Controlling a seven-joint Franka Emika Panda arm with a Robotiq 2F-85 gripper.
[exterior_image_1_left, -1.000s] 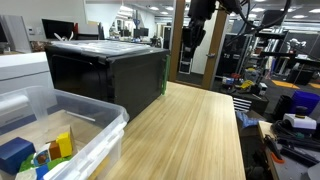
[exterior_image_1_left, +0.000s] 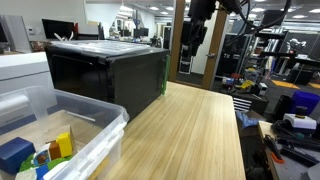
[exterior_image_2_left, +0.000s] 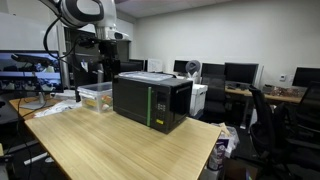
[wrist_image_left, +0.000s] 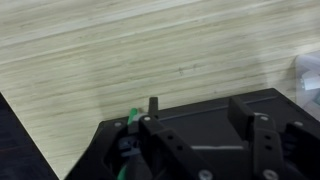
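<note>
In the wrist view my gripper hangs above the table, its two dark fingers well apart and nothing between them. Below and behind the fingers shows the top of the black microwave (wrist_image_left: 195, 122), with the bare tabletop beyond it. In exterior view 1 the gripper (exterior_image_1_left: 189, 48) is high over the table, to the right of the microwave (exterior_image_1_left: 105, 78). From exterior view 2, the microwave (exterior_image_2_left: 135, 97) stands on the wooden table with its green-edged front towards the camera. Its door looks shut.
A clear plastic bin (exterior_image_1_left: 95, 135) with several coloured blocks (exterior_image_1_left: 45, 155) stands at the near left in exterior view 1. The wooden tabletop (exterior_image_1_left: 180, 130) in front of the microwave is clear. Several chairs and desks stand beyond the table.
</note>
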